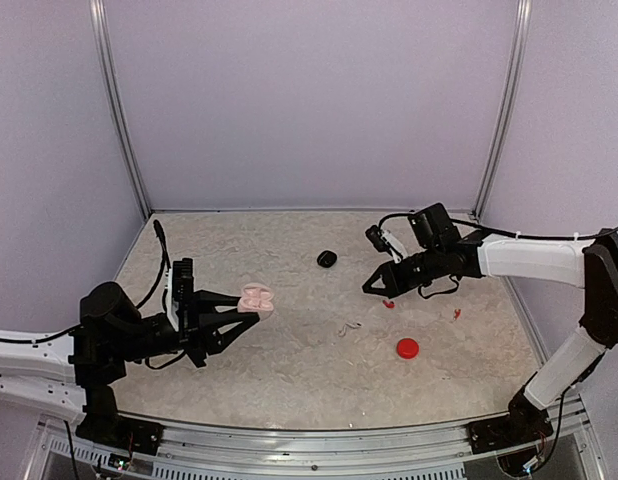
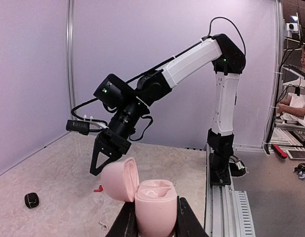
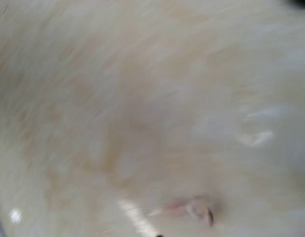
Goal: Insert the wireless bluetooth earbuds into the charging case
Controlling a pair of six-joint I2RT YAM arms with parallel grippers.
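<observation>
My left gripper holds the pink charging case, lid raised; in the left wrist view the case fills the bottom middle between the fingers. Whether earbuds sit in it I cannot tell. My right gripper hangs over the table right of centre, apparently shut, nothing seen between its fingers. The right wrist view is blurred, showing bare table and a small pale pinkish item that I cannot identify.
A black object lies behind the centre, a red round item nearer the front, small red pieces and a thin wire-like bit between. The left half of the table is clear.
</observation>
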